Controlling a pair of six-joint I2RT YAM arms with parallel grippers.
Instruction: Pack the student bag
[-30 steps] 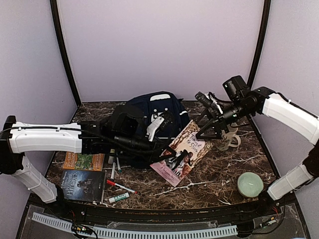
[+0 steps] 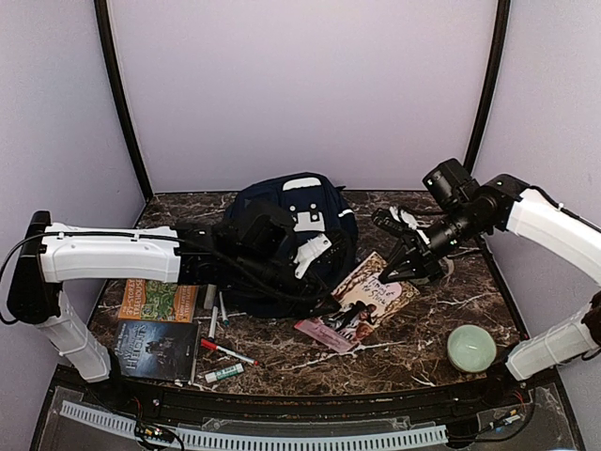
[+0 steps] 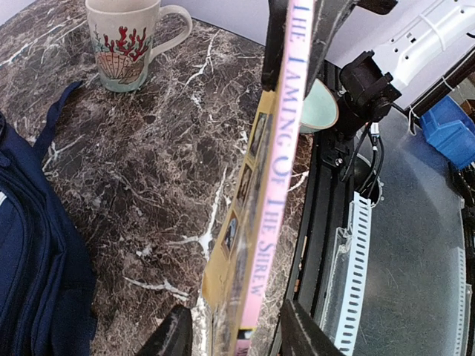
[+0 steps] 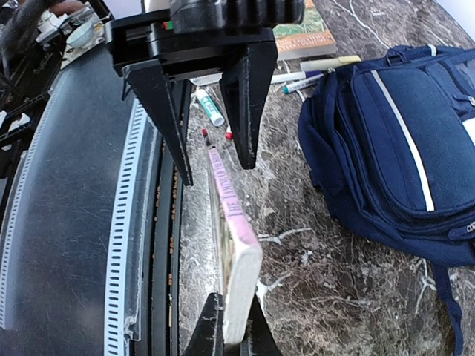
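Note:
A thin book with a pink spine, The Taming of the Shrew (image 2: 371,303), is held up over the front middle of the table. My right gripper is shut on its right end. In the left wrist view, the fingers (image 3: 175,330) of my left gripper stand apart, one on each side of the spine's near end. The right wrist view also shows these fingers spread, with clear space beside the book. Behind the left arm, the dark blue backpack (image 2: 315,193) lies on the table, partly hidden.
Two books, orange-green (image 2: 158,300) and dark (image 2: 155,350), lie at left. A red marker (image 2: 228,351), a green-white tube (image 2: 225,373) and other pens are nearby. A mug (image 3: 122,48) stands behind the book; a green bowl (image 2: 471,349) sits front right.
My right gripper has shut on the book. The book has shifted slightly right in the top view.

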